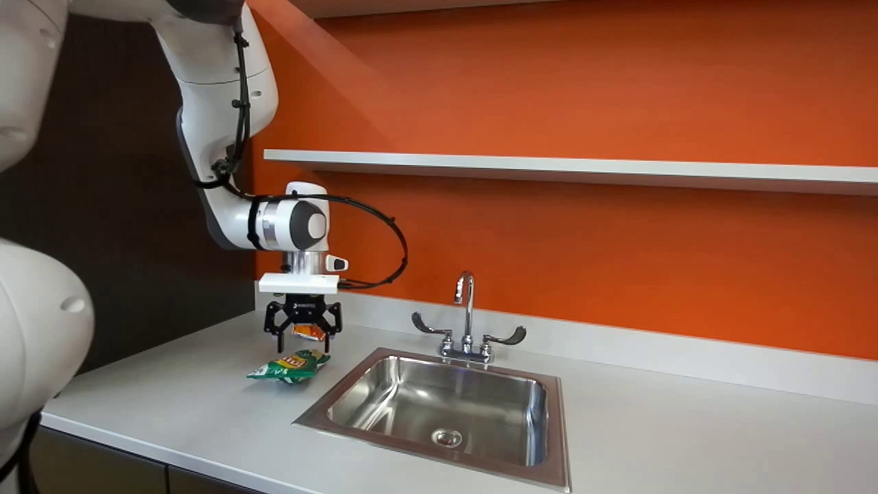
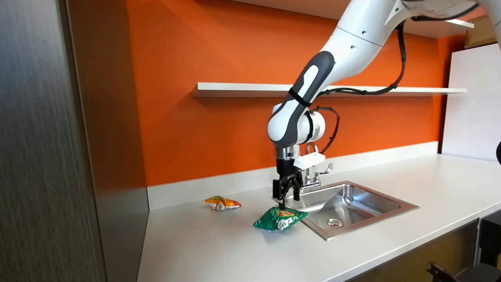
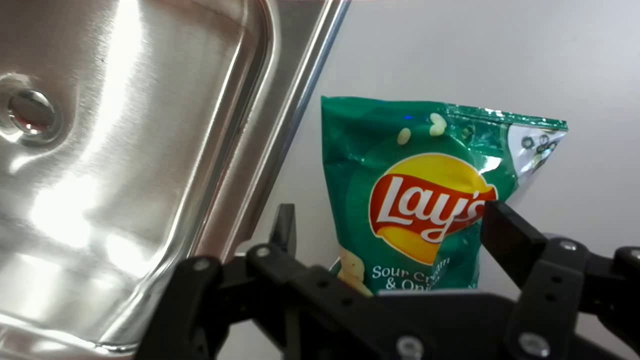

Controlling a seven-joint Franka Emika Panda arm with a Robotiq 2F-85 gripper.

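Note:
On the counter left of the sink lies a green Lay's chip bag [image 1: 292, 366], its printed front facing up in the wrist view. My gripper [image 1: 304, 343] points down close above the bag, its two fingers spread wide with nothing held. From the wrist camera, the bag [image 3: 414, 198] reaches up between and beyond the fingers; one finger [image 3: 510, 240] is close to its right edge, the other is left of it with a gap of bare counter. Part of the bag's lower end is hidden behind the gripper body. An orange snack bag [image 2: 222, 203] rests farther back, near the wall.
A steel sink [image 1: 555, 428] is set into the counter right of the green bag, with its faucet [image 1: 467, 313] behind. A white shelf [image 1: 576, 165] runs along the orange wall above. The counter's front left [image 2: 197, 253] is clear.

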